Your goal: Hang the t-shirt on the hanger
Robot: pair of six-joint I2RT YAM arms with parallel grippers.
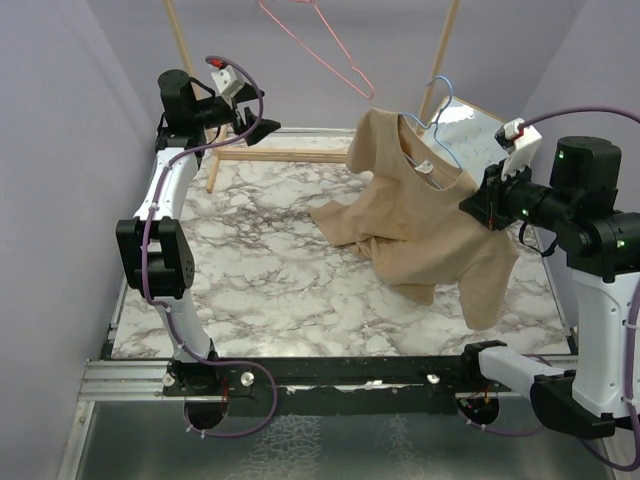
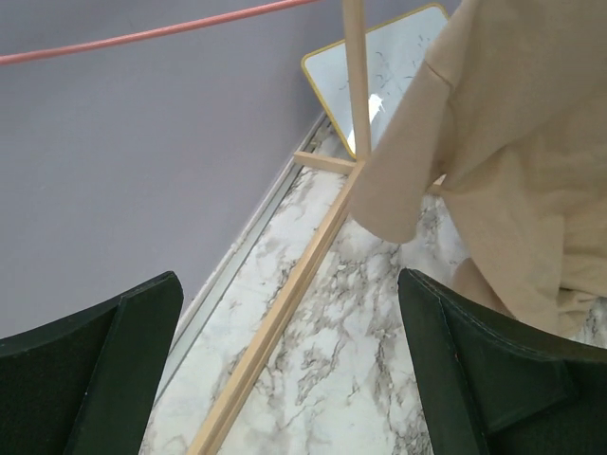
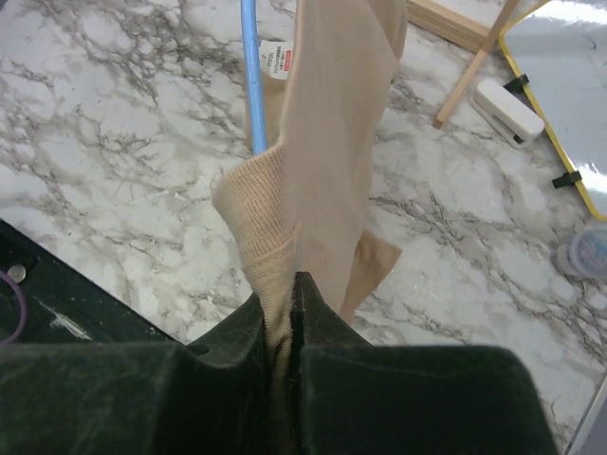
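Observation:
A tan t-shirt (image 1: 420, 230) hangs at the right of the top view, a blue hanger (image 1: 440, 155) inside its neck opening. My right gripper (image 1: 485, 205) is shut on the shirt's collar near its shoulder; the right wrist view shows the ribbed collar (image 3: 261, 209) between its fingers beside the blue hanger (image 3: 253, 85). My left gripper (image 1: 245, 112) stands open at the upper left, apart from the shirt, with nothing between its fingers; in the left wrist view the shirt (image 2: 503, 142) hangs beyond it to the right.
A pink hanger (image 1: 330, 65) hangs at the top centre from the wooden frame (image 1: 280, 153). A whiteboard (image 3: 560, 76), a white object (image 3: 507, 109) and a small container (image 3: 583, 254) lie at the right. The marble table's left and front are clear.

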